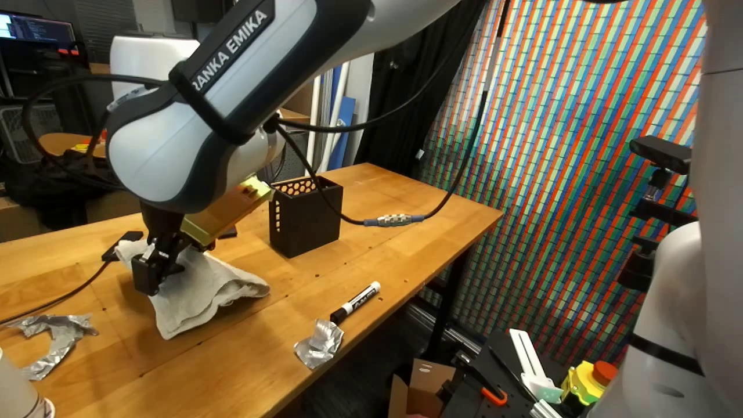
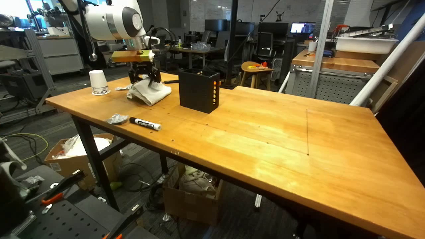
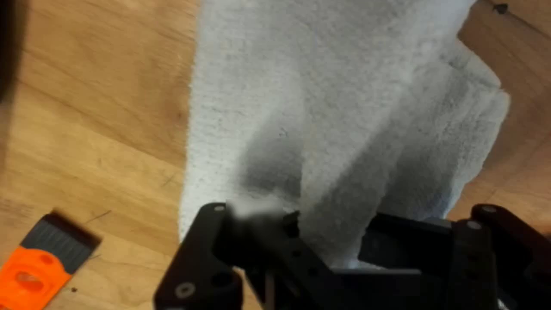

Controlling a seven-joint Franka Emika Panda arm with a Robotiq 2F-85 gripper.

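A pale grey cloth [image 1: 198,292] is bunched up under the arm near the left end of the table. My gripper [image 2: 146,76] is shut on it: in the wrist view a raised fold of the cloth [image 3: 351,170] runs down between the black fingers. Part of the cloth [image 2: 153,93] is drawn up toward the fingers, while its lower edges appear to rest on the tabletop. The pinched part itself is mostly covered by the fingers.
A black perforated holder [image 1: 306,219] stands beside the cloth. A marker [image 1: 356,301] and crumpled foil [image 1: 318,343] lie near the table edge, with more foil [image 1: 61,341] and a paper cup [image 2: 99,83] close by. The table's far half [image 2: 287,131] is clear.
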